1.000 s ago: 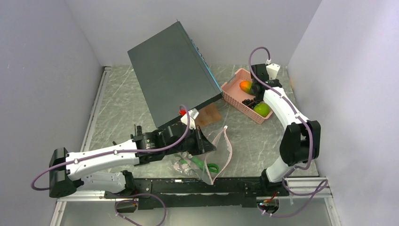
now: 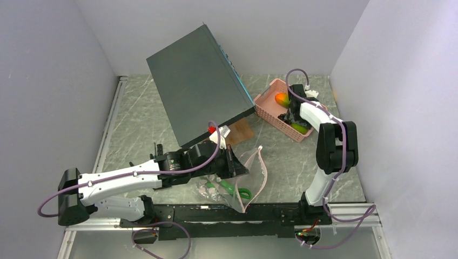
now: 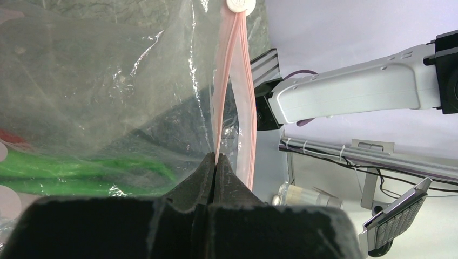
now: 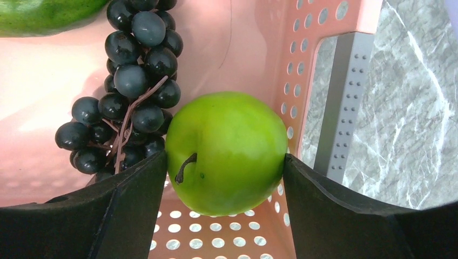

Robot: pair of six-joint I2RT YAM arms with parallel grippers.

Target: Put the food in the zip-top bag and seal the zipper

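Observation:
A pink basket [image 2: 267,112] holds a mango [image 2: 281,99], black grapes [image 4: 129,81] and a green apple [image 4: 227,145]. My right gripper is down in the basket, its fingertips against both sides of the apple; whether it grips firmly cannot be told. The clear zip bag [image 2: 254,181] lies at the front middle with green items inside. My left gripper is shut at the bag's pink zipper edge [image 3: 246,70]; the strip seems to run into its fingertips.
A large dark panel [image 2: 197,81] stands tilted at the back left, beside the basket, with a wooden board [image 2: 242,129] at its lower edge. The counter between basket and bag is clear.
My right gripper has moved down into the basket onto the apple, and its arm has shifted lower. The left arm and the bag look nearly still.

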